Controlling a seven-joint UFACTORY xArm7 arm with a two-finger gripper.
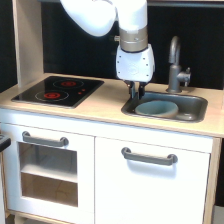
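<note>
In the dark sink on the right of the counter sits a blue-grey round pot or bowl, with only its upper part showing above the sink's front edge. My gripper points down at the pot's left side, over the left end of the sink. Its dark fingers are small and blurred here. Whether they grip the pot's rim or stand just beside it cannot be made out.
A grey faucet rises behind the sink. On the left lies a black cooktop with red rings. Bare wooden counter lies between them. Below are white cabinet doors with grey handles.
</note>
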